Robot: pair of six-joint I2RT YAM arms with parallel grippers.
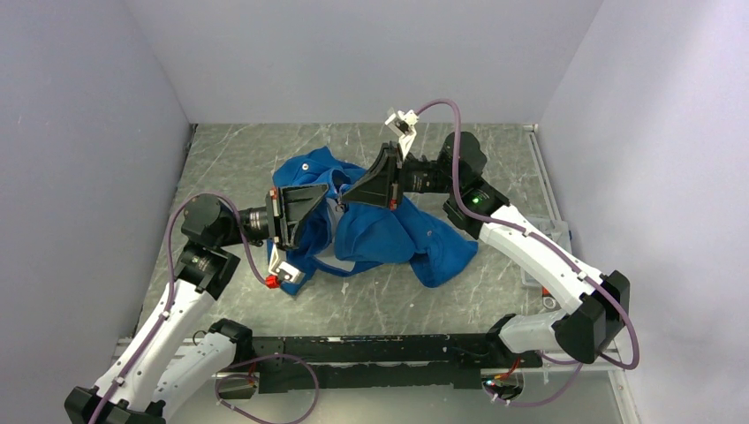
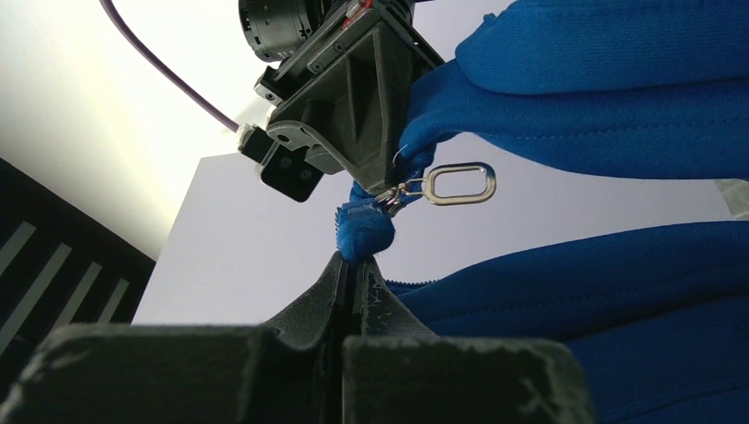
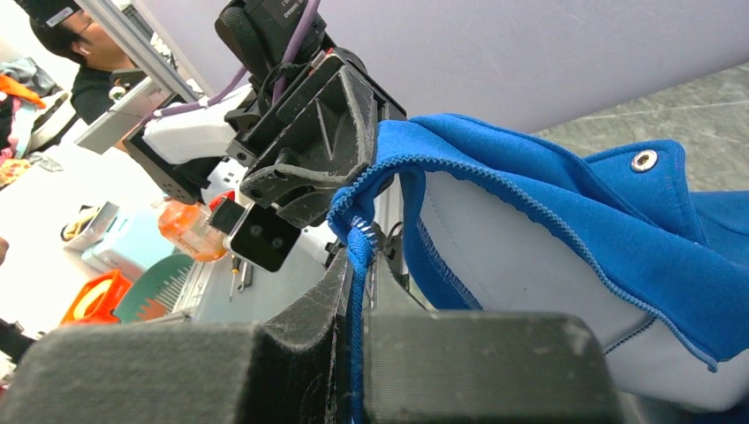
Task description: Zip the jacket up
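Observation:
A blue jacket [image 1: 397,238] with grey lining lies bunched mid-table. My left gripper [image 1: 322,190] and right gripper [image 1: 346,199] meet over its zip. In the left wrist view, my left gripper is shut at the tip of a blue fabric bit; just above, a metal zip pull [image 2: 459,184] hangs by the tip of my right gripper. In the right wrist view, my right gripper is shut on a blue zip strip running between its fingers, and the toothed zip edge [image 3: 530,199] arches to the right.
Grey walls [image 1: 371,62] enclose the marbled table [image 1: 230,150] at back and sides. Bare table surrounds the jacket. A clear plastic container [image 1: 552,231] sits at the right edge, partly behind my right arm.

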